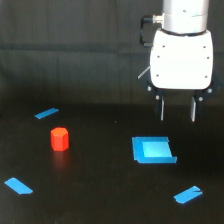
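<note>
A red block (60,139) with a roughly hexagonal outline rests on the dark table, left of centre. To the right, blue tape frames a pale square (155,150), which looks bare. My gripper (178,110) hangs from the white arm (182,62) at the upper right, well away from the block. Its two thin fingers point down and stand apart, so it is open. Between them only dark background shows.
Strips of blue tape lie at the left back (47,113), left front (18,186) and right front (188,194). Between the red block and the taped square the table is clear. A dark curtain (70,60) hangs behind.
</note>
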